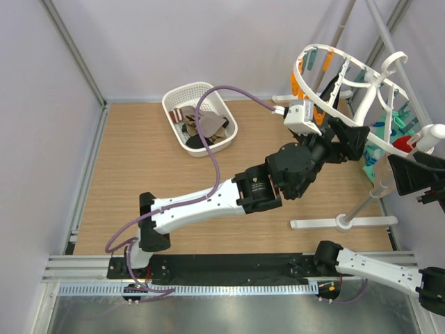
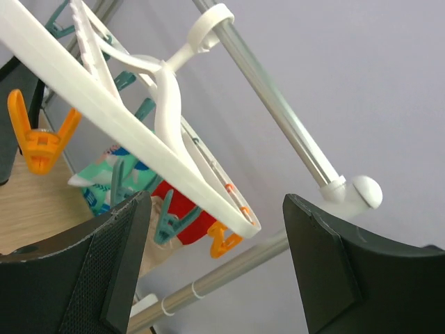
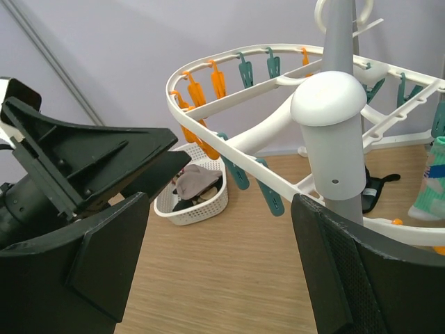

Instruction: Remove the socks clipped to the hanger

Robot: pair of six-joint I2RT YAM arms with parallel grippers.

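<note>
The white round hanger, ringed with orange and teal clips, stands at the upper right in the top view. A red sock and a green-and-blue patterned sock hang behind its rim in the left wrist view. The green one also shows at the right edge of the right wrist view. A dark piece hangs behind the pole; its nature is unclear. My left gripper is open near the rim, nothing held. Also open and empty, my right gripper faces the rim's near side.
A white basket with several socks inside stands on the wooden floor, left of the hanger. The hanger's pole and its floor foot bound the right side. Open floor lies to the left.
</note>
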